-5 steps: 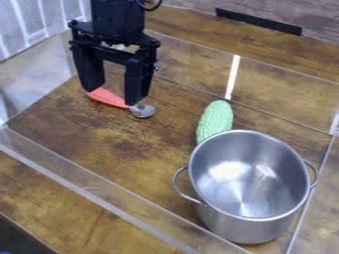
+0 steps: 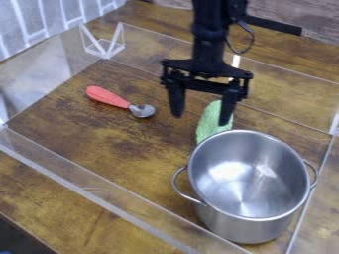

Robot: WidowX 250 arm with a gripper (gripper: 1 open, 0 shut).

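Note:
My black gripper [image 2: 199, 99] hangs open in the upper middle, just above a green corn cob [image 2: 211, 122], whose upper part it partly hides. A steel pot [image 2: 245, 184] with two side handles stands at the lower right. A spoon [image 2: 110, 97] with a red handle lies on the wooden surface to the left.
Clear low walls surround the wooden work area [image 2: 106, 149], with a clear plastic bracket [image 2: 103, 45] at the back left corner. The front left of the surface is clear.
My gripper has moved right, from over the spoon to over the corn, uncovering the spoon. The pot has stayed in place.

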